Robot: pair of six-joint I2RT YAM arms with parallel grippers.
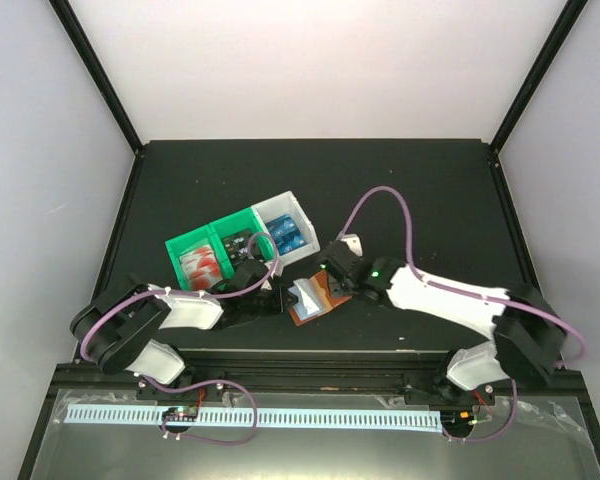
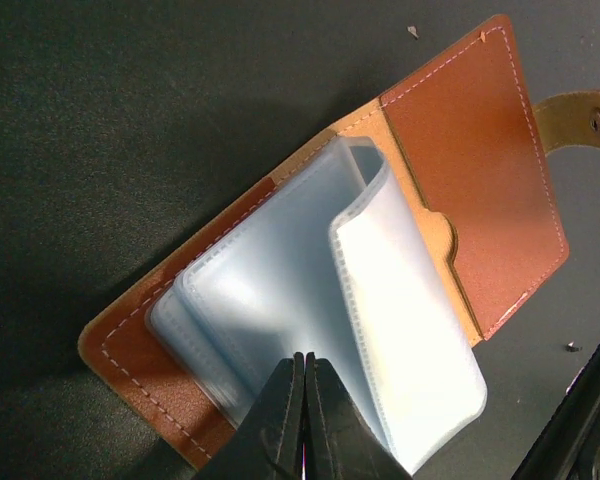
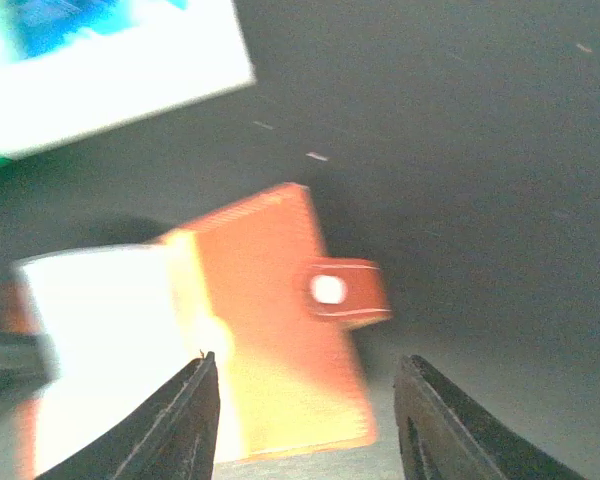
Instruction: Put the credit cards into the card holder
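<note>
The brown card holder [image 2: 480, 180] lies unfolded on the black table, its strap with a snap pointing right. Clear plastic sleeves [image 2: 250, 280] cover its left part, and one whitish sleeve leaf [image 2: 405, 310] is bent up and curls to the right. My left gripper is shut, its tips over the sleeves, with nothing visible between them. Over the holder's right flap, my right gripper stands partly open and empty. The credit cards sit in bins: red ones [image 1: 200, 267], dark ones [image 1: 242, 245] and blue ones [image 1: 285, 234].
Green bins [image 1: 212, 229] and a white bin [image 1: 306, 222] stand side by side behind the holder and left arm. Small bits of debris dot the table. Free table lies at the back and right.
</note>
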